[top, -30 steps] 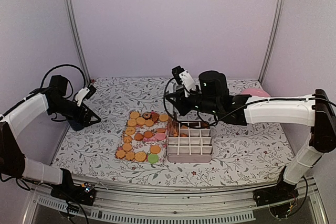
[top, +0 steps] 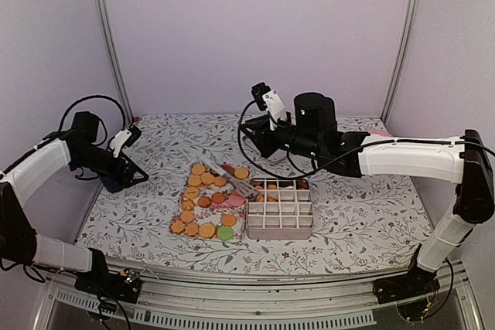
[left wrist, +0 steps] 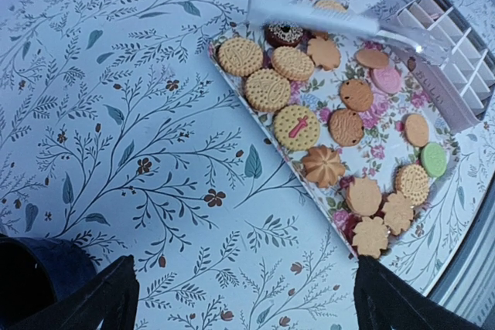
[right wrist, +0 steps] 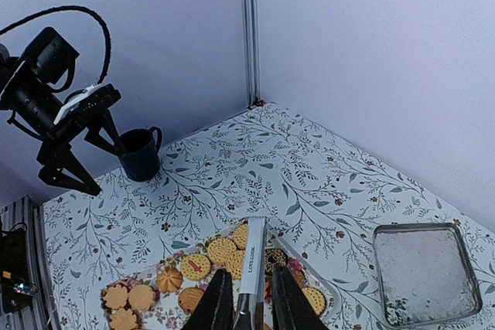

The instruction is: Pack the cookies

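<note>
Many round and flower-shaped cookies (left wrist: 296, 127) lie on a floral tray (left wrist: 390, 127). To the tray's right stands a divided box (top: 280, 219), with some brownish cookies in its rear compartments. A blurred utensil with a long pale handle slants over the tray, its wide end by the box's left rear corner. Above and behind the box is my right gripper; its fingers (right wrist: 291, 299) are apart, and the utensil shows beyond the gap, clear of the fingers in the top view. My left gripper stands open and empty at the far left.
A dark blue mug (right wrist: 141, 156) stands beside the left gripper. An empty clear tray (right wrist: 425, 272) lies behind the box, partly hidden by the right arm in the top view. The patterned cloth between mug and cookie tray is bare.
The utensil, upright under the right gripper before, now slants leftward across the tray, away from its fingers. The right gripper has shifted slightly left and up. The left arm is still.
</note>
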